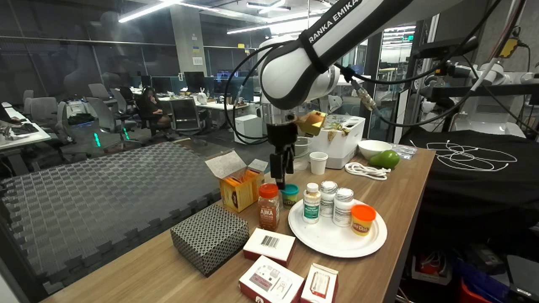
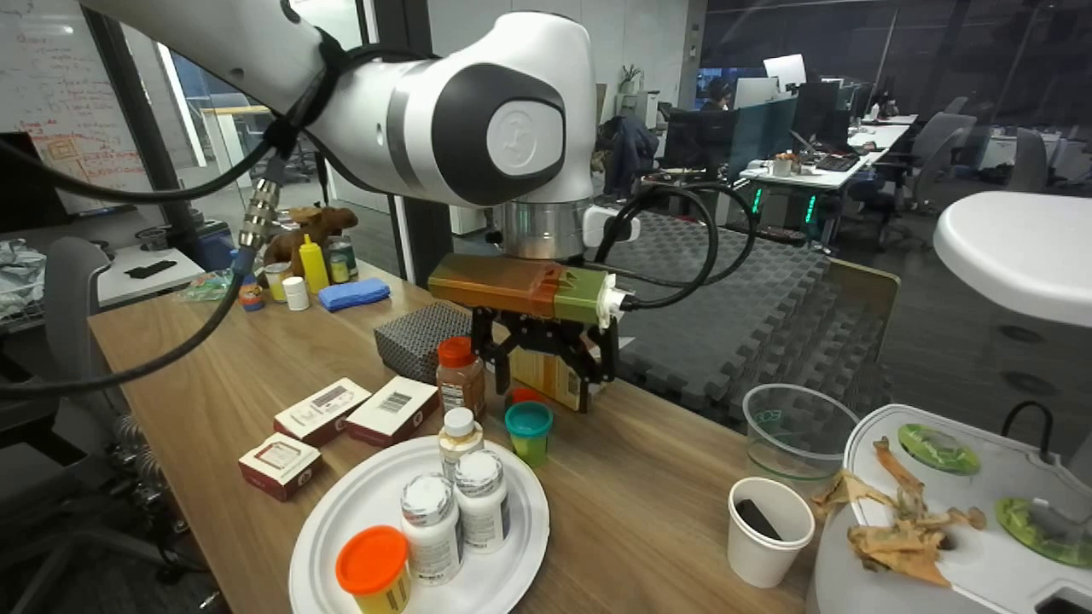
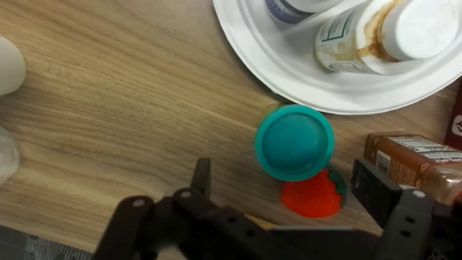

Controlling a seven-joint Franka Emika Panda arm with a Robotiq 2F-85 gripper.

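Note:
My gripper stands open above the table, with nothing held between its fingers. Below it in the wrist view is a Play-Doh tub with a teal lid (image 3: 295, 143), upright just off the plate's rim. A red strawberry (image 3: 312, 195) with a green leaf lies against that tub, partly under its lid in this view. In exterior view 2 the teal-lidded tub (image 2: 529, 430) stands in front of the fingers, and only a bit of the red strawberry (image 2: 524, 394) shows behind it. The strawberry is hidden in exterior view 1.
A red-capped spice jar (image 1: 268, 206) stands close beside the tub, near one finger. The white plate (image 1: 323, 242) carries several bottles and an orange-lidded tub (image 1: 363, 219). An open yellow box (image 1: 241, 189) is behind. Bare table lies toward the paper cup (image 2: 769, 530).

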